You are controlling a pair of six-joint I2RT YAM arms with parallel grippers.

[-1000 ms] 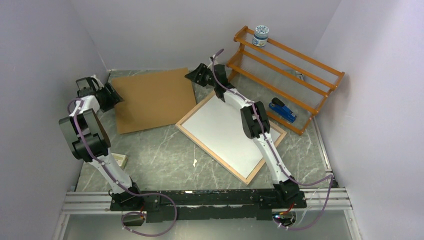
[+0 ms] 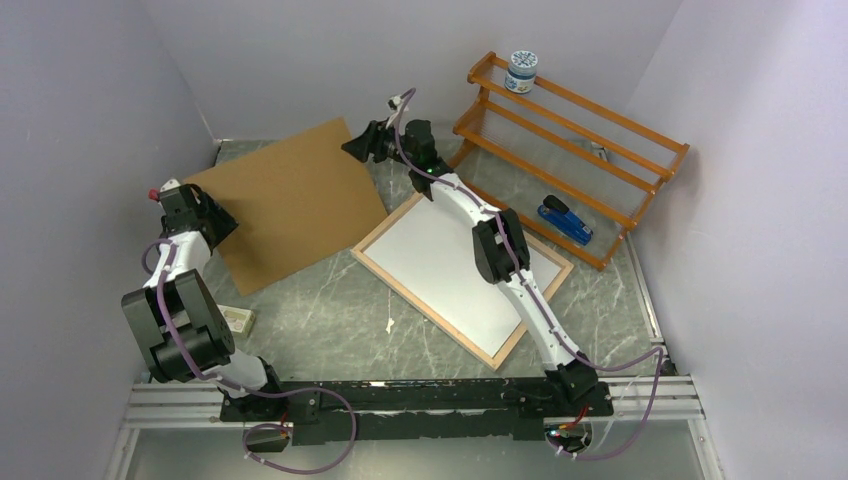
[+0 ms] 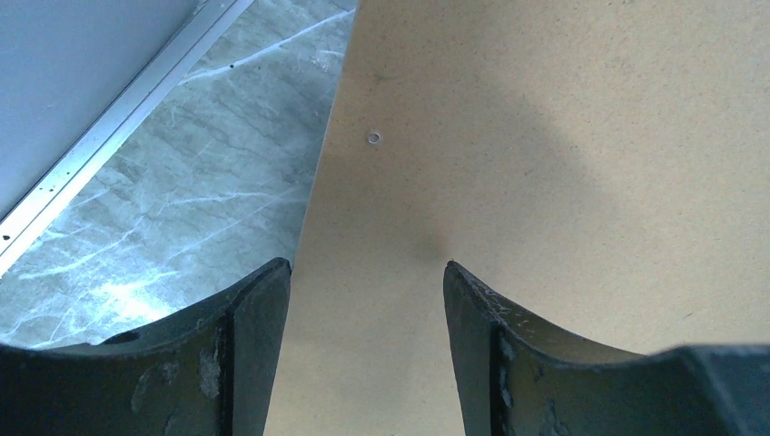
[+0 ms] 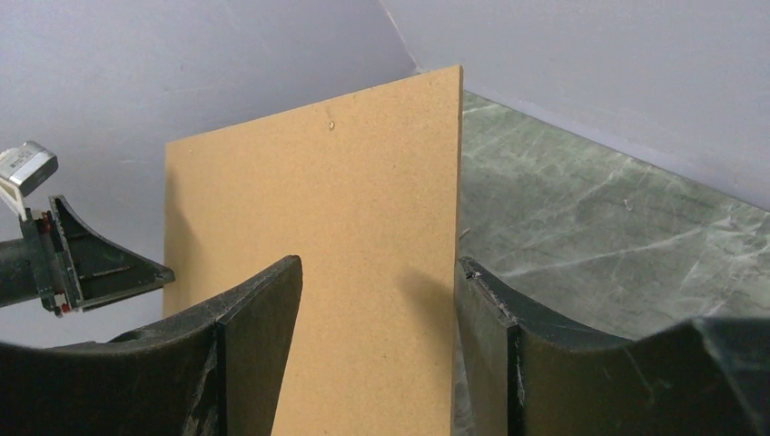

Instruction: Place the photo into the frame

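Note:
The wooden frame (image 2: 470, 358) with a plain white inner area lies flat, right of centre. A large brown panel (image 2: 300, 200) slants across the back left, its lower right corner close to the frame. My left gripper is at the panel's left end; its left fingertip meets the panel edge. At the other end is my right gripper, its right finger along the panel edge. In both wrist views the fingers stand partly apart with the panel face showing between them. Whether either pinches it cannot be told. No photo image shows.
A slanted wooden rack (image 2: 580, 140) stands at the back right. It bears a white and blue jar (image 2: 521, 70). A blue stapler (image 2: 567, 220) lies by its lower bars. A small pale box (image 2: 237, 320) sits beneath the left arm. Marble floor is clear at the front middle.
The panel has turned anticlockwise in the top view. Its left end came towards the front, and its right upper corner went left and back. Both grippers moved with it; the frame stayed put.

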